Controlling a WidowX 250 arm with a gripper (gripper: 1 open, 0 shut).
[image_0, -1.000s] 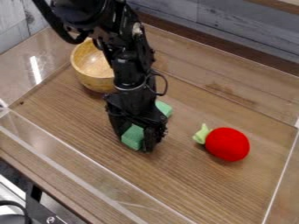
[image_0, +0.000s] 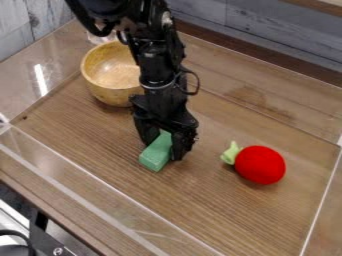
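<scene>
My gripper (image_0: 163, 130) is open and low over the middle of the wooden table, its black fingers around and just behind a green object (image_0: 156, 152) that lies on the tabletop. The upper part of the green object is partly hidden by the gripper.
A yellow bowl (image_0: 107, 70) stands at the back left, partly behind the arm. A red round object (image_0: 261, 166) with a pale green tip (image_0: 230, 152) lies to the right. The table's back right area is clear, as is the front.
My gripper has moved slightly up the view, toward the back of the table. More of the green object now shows below it, and the green patch right of the fingers is no longer seen.
</scene>
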